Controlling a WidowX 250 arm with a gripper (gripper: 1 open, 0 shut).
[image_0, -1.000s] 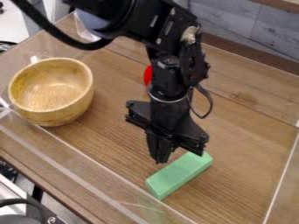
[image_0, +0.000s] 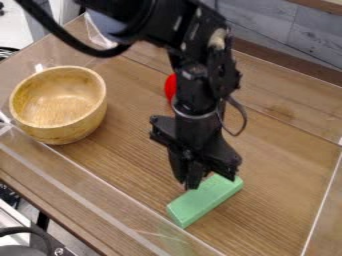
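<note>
My black gripper (image_0: 190, 166) hangs over the middle of the table, its fingertips just above and behind a light green rectangular block (image_0: 203, 204). The fingers look close together, with nothing seen between them; whether they touch the block is hard to tell.
A yellow-tan bowl (image_0: 59, 104) stands at the left. A red object (image_0: 171, 86) is partly hidden behind the arm. The wooden table (image_0: 278, 160) is clear on the right, and a grey wall (image_0: 273, 36) rises at the back.
The arm and gripper have shifted slightly over the last second, staying close above the green block. The block and bowl look unmoved.
</note>
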